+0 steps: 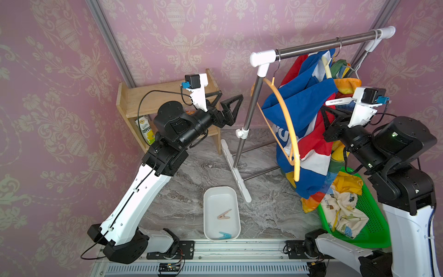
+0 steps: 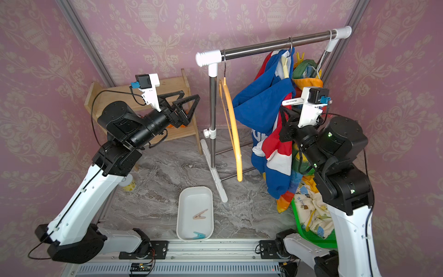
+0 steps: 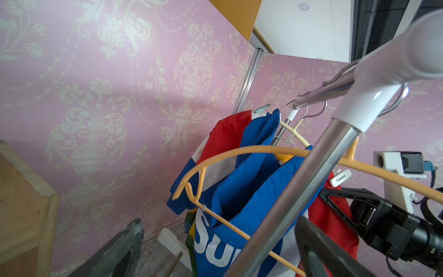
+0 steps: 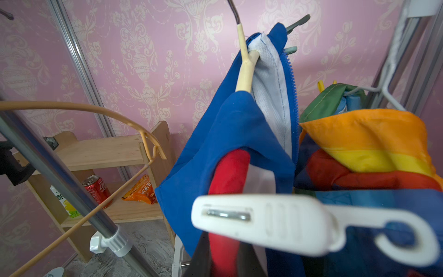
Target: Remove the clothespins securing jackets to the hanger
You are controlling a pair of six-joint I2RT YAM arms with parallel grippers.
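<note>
The blue, white and red jacket [image 1: 295, 110] hangs on a cream hanger [image 4: 246, 73] on the rack. Grey-green clothespins [image 4: 295, 25] show at its far shoulder. A white clip with a hooked end [image 4: 267, 224] sits across the red cloth, close to the right wrist camera. At the jacket's near side, my right gripper [image 1: 325, 117] is shut with red cloth [image 4: 226, 249] between its fingers; whether it also touches the clip cannot be told. My left gripper [image 1: 230, 96] stands open and empty, left of the rack post [image 1: 247, 117].
An orange hanger [image 1: 290, 124] juts out between my grippers. A white tray [image 1: 207, 207] holds two clothespins. A rainbow garment [image 4: 369, 147] hangs behind the jacket. Below is a green basket [image 1: 376, 221] of clothes. A wooden shelf [image 1: 161, 94] stands at the left.
</note>
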